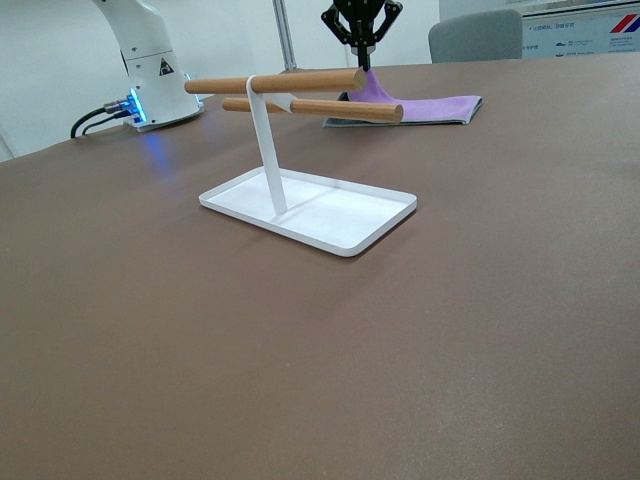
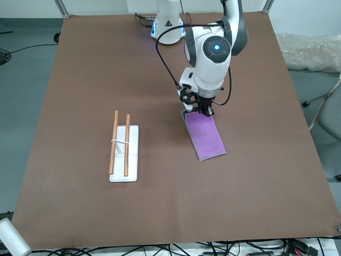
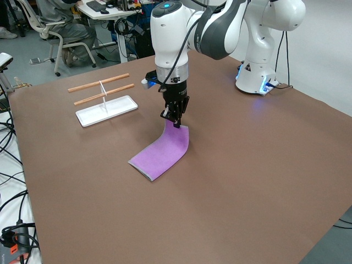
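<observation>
A purple cloth with a grey edge lies on the brown table, its end at my gripper pulled up off the surface, as the top view shows; my gripper is shut on that end. In the right view the cloth runs toward the front left from the gripper. A white rack with two wooden bars stands on a white tray to the left of the cloth, apart from it.
The brown table is largely bare around these things. The arm's white base with cables stands at the back. Cables run along the table's edge outside the top surface.
</observation>
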